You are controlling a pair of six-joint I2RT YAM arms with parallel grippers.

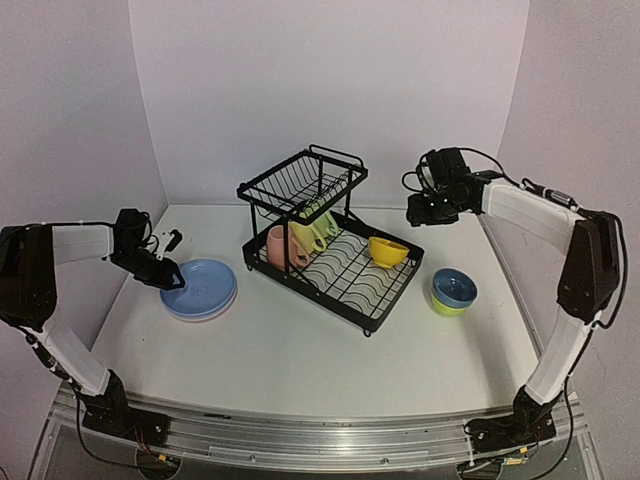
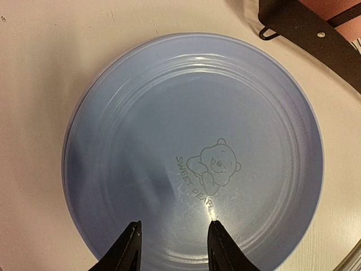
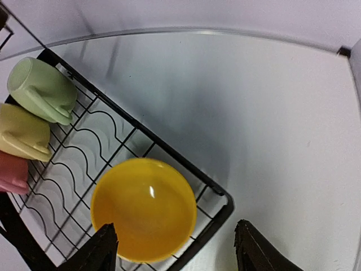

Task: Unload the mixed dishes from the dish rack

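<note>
In the black two-tier rack (image 1: pixel 335 300), a yellow bowl (image 1: pixel 388 251) (image 3: pixel 144 209) sits at the right end of the lower tier, beside pink, yellow and green mugs (image 1: pixel 282 246) (image 3: pixel 42 90). The upper tier looks empty. My right gripper (image 1: pixel 425 210) is raised above and right of the bowl, open, nothing between its fingers. My left gripper (image 1: pixel 165 275) hangs open over a blue plate (image 1: pixel 200 285) (image 2: pixel 192 130) stacked at the left.
A blue bowl (image 1: pixel 455 287) nested in a green one stands right of the rack. The front of the table is clear.
</note>
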